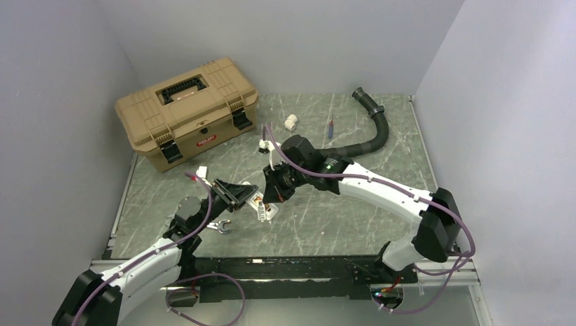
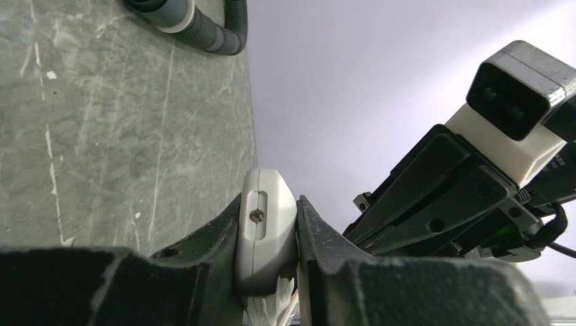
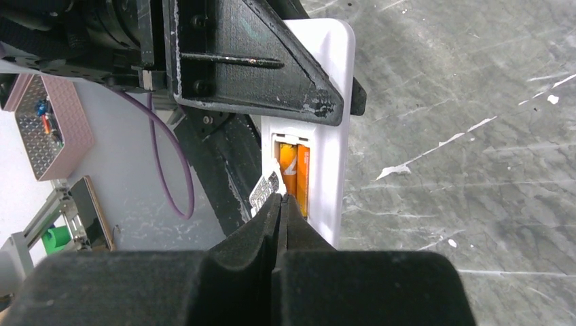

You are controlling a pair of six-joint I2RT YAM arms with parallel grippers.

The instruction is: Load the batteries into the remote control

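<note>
The white remote [image 1: 270,210] is held in my left gripper [image 1: 248,192]; in the left wrist view its end [image 2: 265,231] sits between the fingers. In the right wrist view its open compartment shows two orange batteries [image 3: 295,176] side by side, with a small light flap [image 3: 263,190] at the lower left of the compartment. My right gripper is shut, with its fingertips at that compartment and flap; nothing clearly shows between its fingers.
A tan toolbox [image 1: 187,115] stands at the back left. A corrugated hose [image 1: 367,146], white fittings [image 1: 291,122] and a small blue object [image 1: 331,129] lie behind the arms. A wrench [image 1: 221,227] lies by the left arm. The right front table is clear.
</note>
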